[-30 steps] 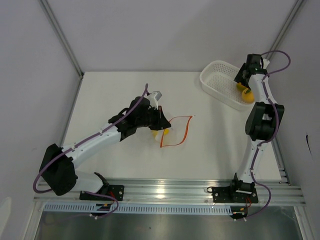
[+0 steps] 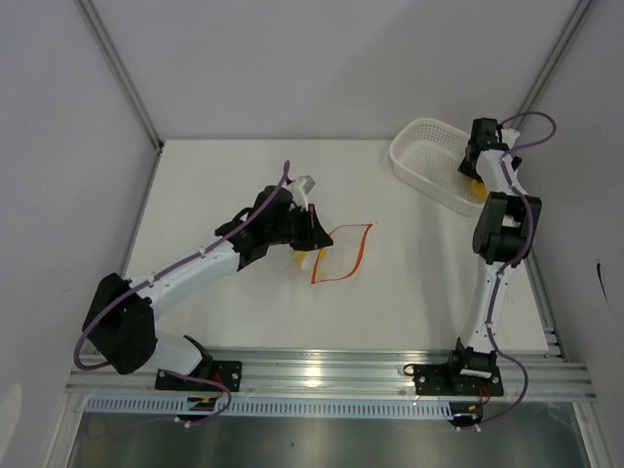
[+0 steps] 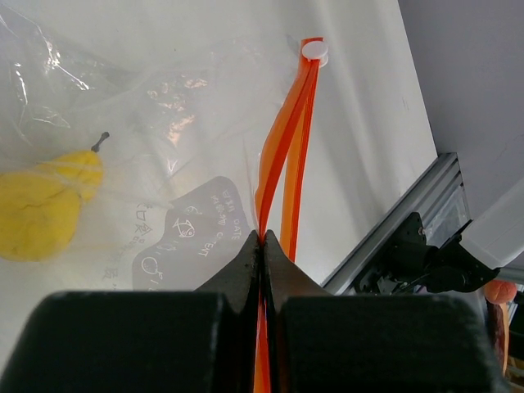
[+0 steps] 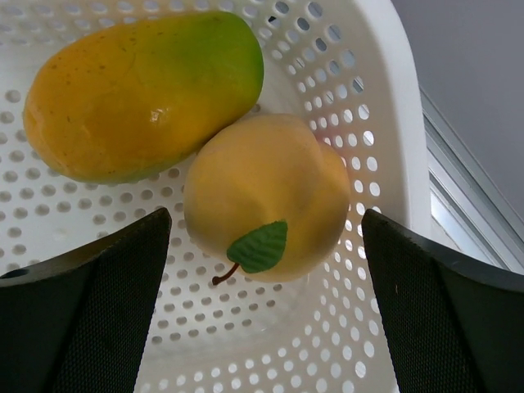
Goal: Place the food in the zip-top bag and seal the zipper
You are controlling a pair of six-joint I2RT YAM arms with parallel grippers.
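Observation:
A clear bag (image 3: 188, 106) with an orange zipper rim (image 3: 282, 147) lies at mid-table, its mouth spread apart. Inside it rests a yellow pear (image 3: 41, 205). My left gripper is shut on the near part of that rim. In the right wrist view, a peach (image 4: 262, 192) with a green leaf sits in the white basket (image 4: 413, 139), against its side wall. A mango (image 4: 147, 94) lies beside the peach, touching it. My right gripper is open over the peach, one finger on each side; contact is not clear.
The white basket (image 2: 419, 180) stands at the table's far right corner, close to the right wall. Bare white table (image 2: 244, 161) surrounds the bag, wide and clear. A metal rail (image 2: 322, 358) runs along the front edge.
My right gripper has shifted slightly left and toward the front of the basket, now covering more of the peach. The left arm and the bag have barely moved.

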